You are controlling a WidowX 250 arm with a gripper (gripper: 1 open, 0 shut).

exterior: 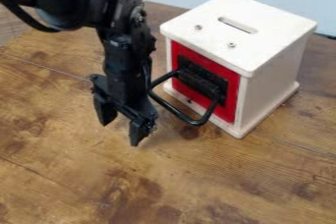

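A black robot gripper [124, 125] hangs low over the wooden floor at the left of the camera view, fingers pointing down and spread open with nothing visible between them. To its right stands a white wooden box [269, 85] with a slot and screws on top. Its near-left face has a red panel [225, 110] with a black panel [203, 76] on it, from which a black looped cable or bar reaches out toward the gripper.
Bare wooden surface [197, 184] fills the foreground and left. A pale wall stands behind the box.
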